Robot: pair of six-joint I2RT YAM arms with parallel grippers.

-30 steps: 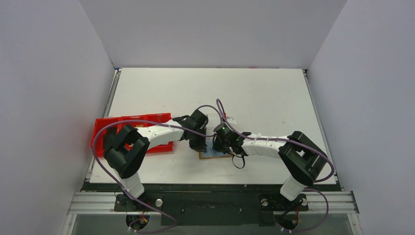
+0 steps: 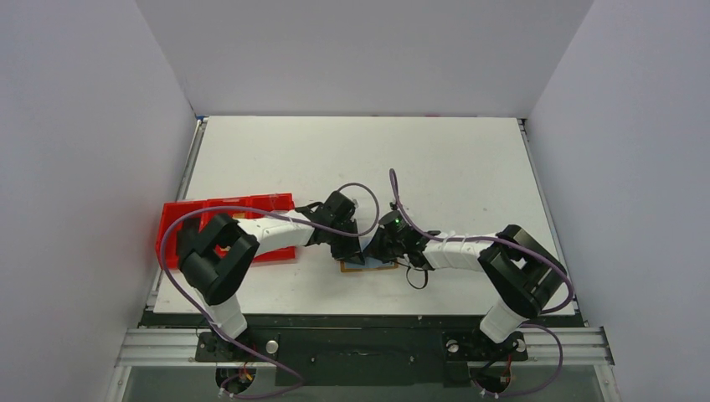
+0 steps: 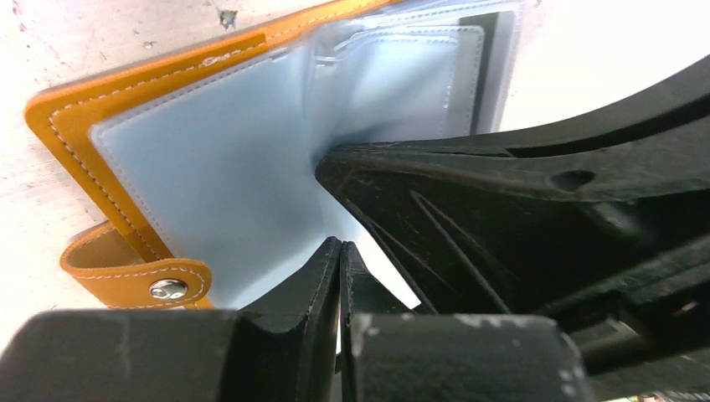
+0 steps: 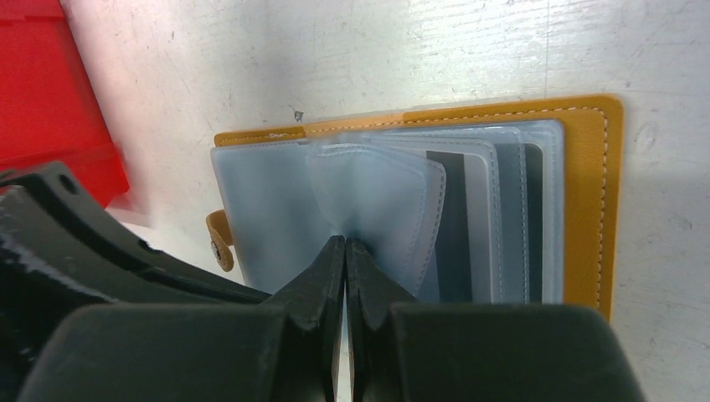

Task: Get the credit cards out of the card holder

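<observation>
Open on the table lies the tan card holder [image 2: 368, 270], with clear bluish sleeves [image 4: 276, 201] in it. Dark and white layers show through sleeves [image 4: 456, 243] on the right side in the right wrist view; whether they are cards I cannot tell. My right gripper is shut at a bent-up sleeve [image 4: 385, 197]; its fingertips touch or nearly touch it, and I cannot see if any film is pinched. My left gripper is shut over the holder's lower edge, nothing visible between its fingers. A snap strap [image 3: 172, 285] lies to its left.
A red compartment tray [image 2: 276, 201] stands to the left, partly behind my left arm. The two grippers are very close together over the holder. The table's back half [image 2: 360, 151] is clear.
My right gripper has moved slightly to the right. My left gripper came a little to the right, nearer to the holder's lower edge.
</observation>
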